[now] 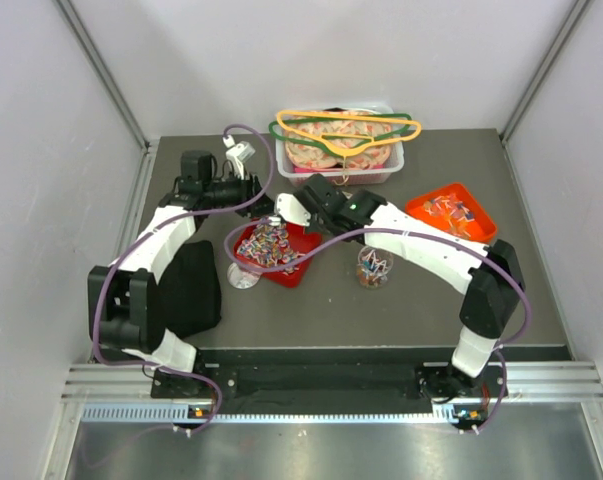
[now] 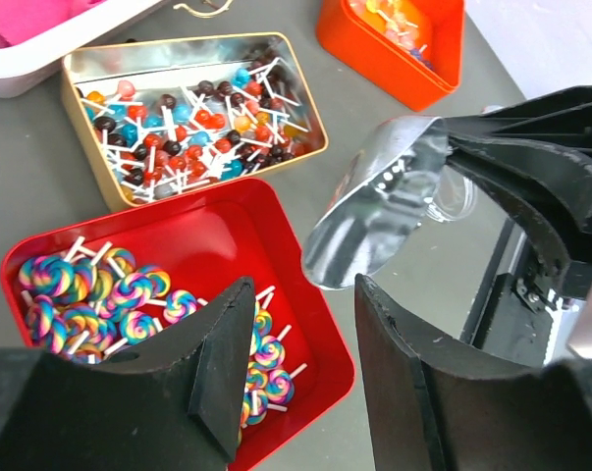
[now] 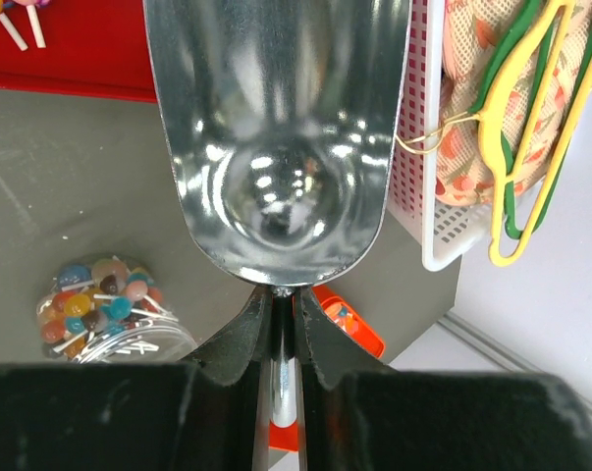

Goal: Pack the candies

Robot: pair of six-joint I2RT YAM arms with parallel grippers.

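In the right wrist view my right gripper is shut on the handle of a shiny metal scoop (image 3: 286, 88), whose bowl shows empty. From the left wrist view, the scoop (image 2: 369, 211) is tilted beside the right edge of a red tray (image 2: 217, 231). Swirl lollipops (image 2: 89, 294) lie in that tray, bunched at its left and lower parts, with bare bottom between. My left gripper stands open above the tray, nothing between its fingers. Behind the tray, a metal tin (image 2: 84, 74) holds round lollipops (image 2: 197, 128).
A clear jar of round lollipops (image 1: 373, 266) stands right of the tray. An orange tray (image 1: 416, 206) with candies lies farther right. At the back is a white basket (image 1: 371, 178) topped by hangers (image 1: 346, 150). A clear lid (image 1: 243, 276) lies left. The front table is free except for a black bag at its left.
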